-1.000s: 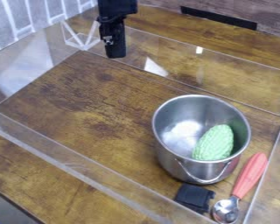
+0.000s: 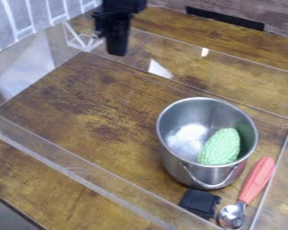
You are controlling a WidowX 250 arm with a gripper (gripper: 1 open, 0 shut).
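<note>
My gripper (image 2: 114, 34) hangs dark and blurred at the top of the camera view, over the back left of the clear-walled work area. Its fingers look shut, with nothing visible between them. Well away from it, at the front right, a steel pot (image 2: 178, 154) holds a green bumpy oval object (image 2: 220, 145).
A red-handled scoop (image 2: 258, 180) lies right of the pot, a small black object (image 2: 200, 203) in front of it. Clear plastic walls (image 2: 75, 180) border the area. The wooden floor (image 2: 86, 108) is bare on the left and middle.
My gripper is now more blurred. The pot, its contents and the scoop have not moved.
</note>
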